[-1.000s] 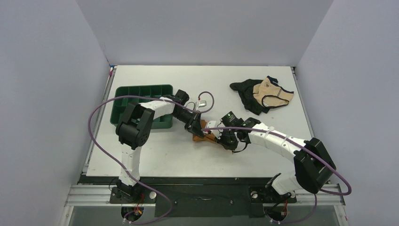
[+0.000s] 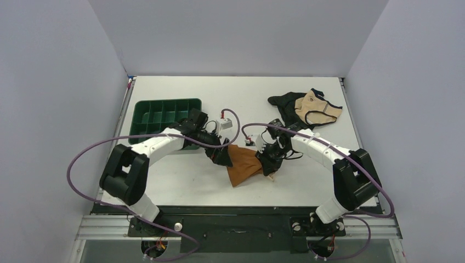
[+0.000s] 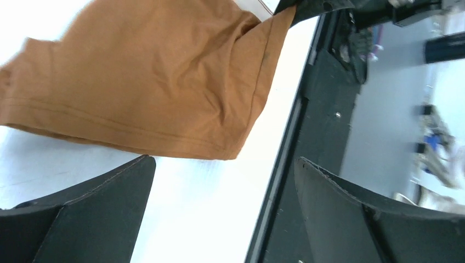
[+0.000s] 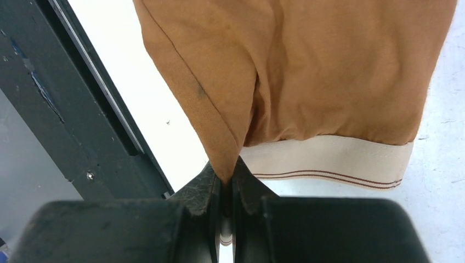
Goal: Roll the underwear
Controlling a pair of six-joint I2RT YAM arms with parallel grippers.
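Brown underwear (image 2: 240,170) with a pale waistband (image 4: 329,159) lies partly spread on the white table between my two grippers. My right gripper is shut on the near corner of the cloth, which is pinched into a narrow fold running down between its fingers. Over the left part of the underwear stands my left gripper, its fingers wide apart with nothing between them. In the left wrist view the brown cloth (image 3: 148,82) stretches above the fingers, its hemmed edge turned toward them.
A green divided box (image 2: 167,112) stands at the back left, partly behind the left arm. Black and beige garments (image 2: 315,109) are heaped at the back right. Bare table (image 2: 189,183) shows at the front left.
The brown cloth, earlier bunched between the grippers, now lies spread wider toward the front. My left gripper has moved left off the cloth's middle; the right has shifted slightly right.
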